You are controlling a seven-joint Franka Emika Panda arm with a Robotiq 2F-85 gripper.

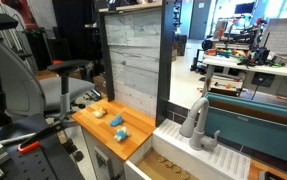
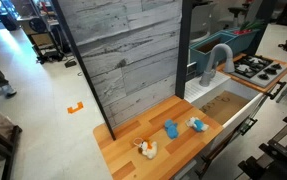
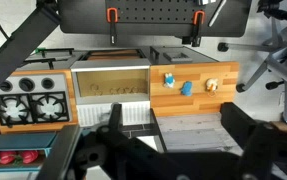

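Observation:
In the wrist view my gripper is open, its two dark fingers wide apart at the bottom and nothing seen between them. It is high above a toy kitchen, touching none of it. On the wooden counter [image 2: 173, 108] lie two small blue objects, one plain blue [image 2: 171, 128] and one blue and white [image 2: 196, 124]. A small pale toy with orange parts [image 2: 145, 148] lies near the counter's left end. All three also show on the right of the wrist view. They are too small to name surely.
A sink basin [image 3: 111, 85] with a wooden-looking bottom and a grey faucet [image 1: 193, 118] adjoins the counter. Past it is a stove [image 2: 256, 69] with burners. A tall grey panel [image 2: 133, 60] stands behind the counter. Clamps with orange-red parts [image 3: 112, 16] sit along a dark table edge.

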